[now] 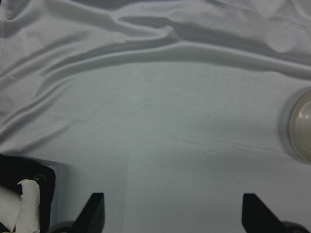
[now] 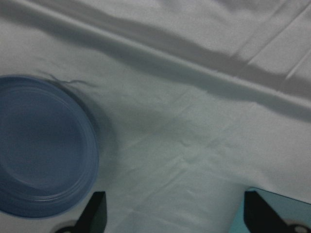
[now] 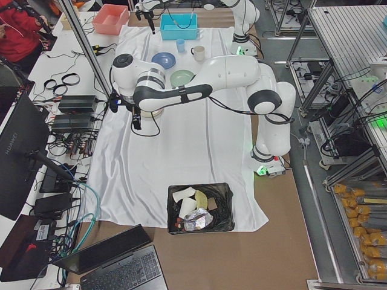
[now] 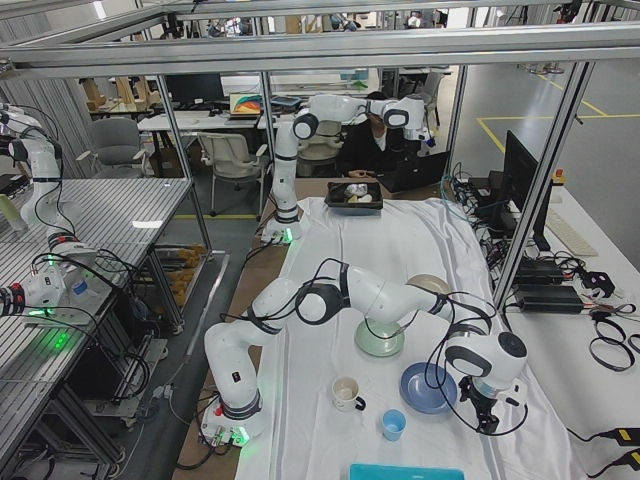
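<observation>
A white cloth (image 3: 175, 145) covers the table. On it sit a blue plate (image 4: 425, 390), green plate (image 4: 378, 342), beige plate (image 1: 303, 126), mug (image 4: 345, 393), blue cup (image 4: 393, 425) and turquoise bin (image 3: 178, 27). A black bin (image 3: 199, 223) holding mixed litter stands at one end. My left gripper hangs over bare cloth between black bin and beige plate, fingers apart and empty. My right gripper is over cloth between the blue plate and turquoise bin, also open and empty.
An open laptop (image 3: 121, 272) lies beyond the black bin. Cables, monitor (image 3: 21, 157) and electronics crowd the side table. A metal post rises beside the cloth. The middle of the cloth is largely clear.
</observation>
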